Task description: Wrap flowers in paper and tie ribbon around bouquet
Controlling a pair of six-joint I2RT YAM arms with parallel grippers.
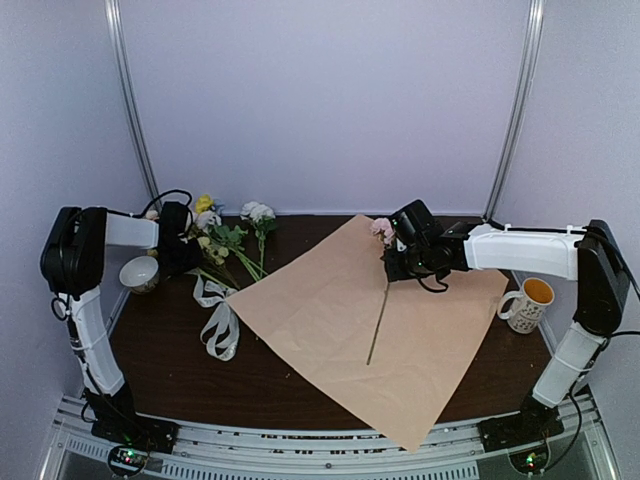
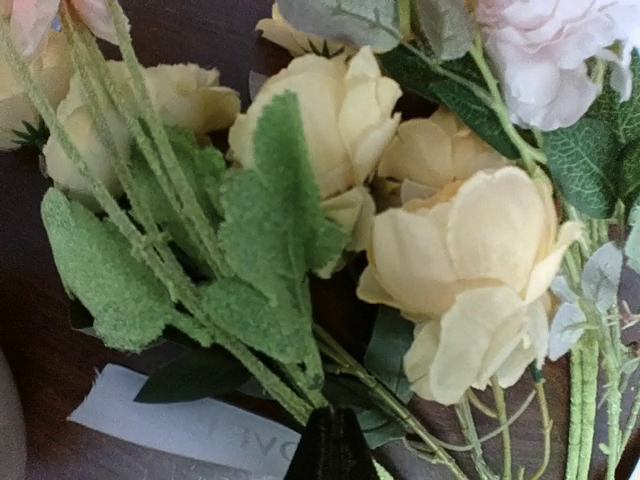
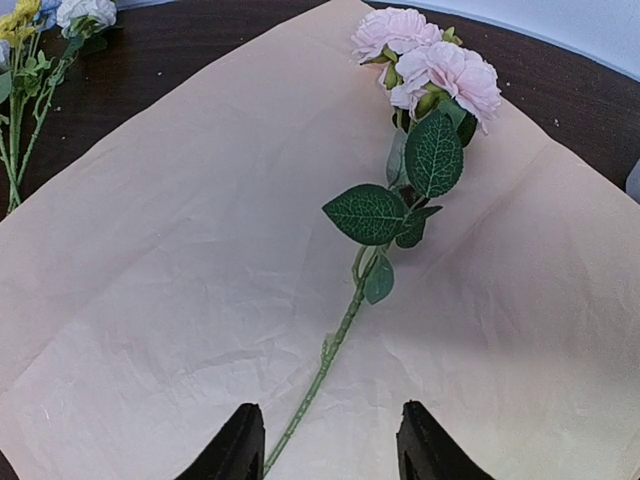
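Note:
A pink flower stem (image 3: 346, 327) lies on the brown paper sheet (image 1: 330, 330), blooms toward the back. My right gripper hovers over it, open, with nothing between its fingers. At the left, my left gripper is shut, low over a pile of cream, white, yellow and pink flowers (image 2: 460, 250); whether a thin stem sits at its tip is unclear. A white ribbon (image 1: 222, 330) lies left of the paper, partly under the flowers.
A bowl (image 1: 139, 270) stands at the left edge and an orange-lined mug (image 1: 530, 314) at the right. Bare dark table shows at the front left.

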